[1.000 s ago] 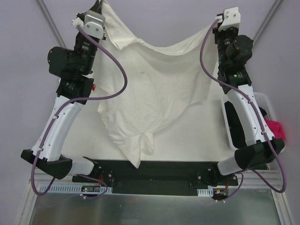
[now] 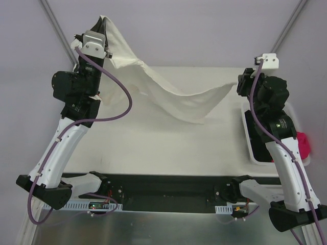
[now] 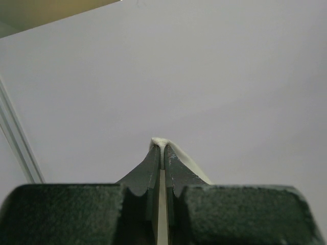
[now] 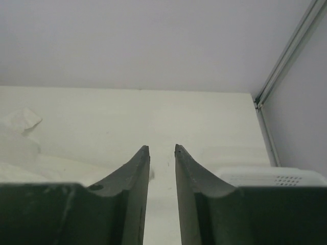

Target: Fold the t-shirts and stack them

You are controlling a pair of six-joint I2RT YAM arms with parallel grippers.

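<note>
A white t-shirt (image 2: 176, 97) hangs stretched from upper left toward the right, above the white table. My left gripper is shut on an edge of it; a fold of the shirt (image 3: 161, 141) pokes out between the fingertips. Across from it, my right gripper stands part open with nothing between its fingers. The shirt's loose right corner (image 2: 227, 88) is in the air just left of that gripper (image 2: 246, 79), apart from it. In the right wrist view, pale cloth (image 4: 18, 150) shows at lower left.
A white basket (image 2: 250, 145) with dark and red cloth (image 2: 302, 145) stands at the right, partly behind the right arm. The white tabletop (image 2: 168, 153) is bare at the front and centre. A wall rises behind the table.
The shirt swung up and back from the table's front edge. Its right corner has come out of my right gripper, which moved right and lower and opened. My left gripper shifted slightly left and down.
</note>
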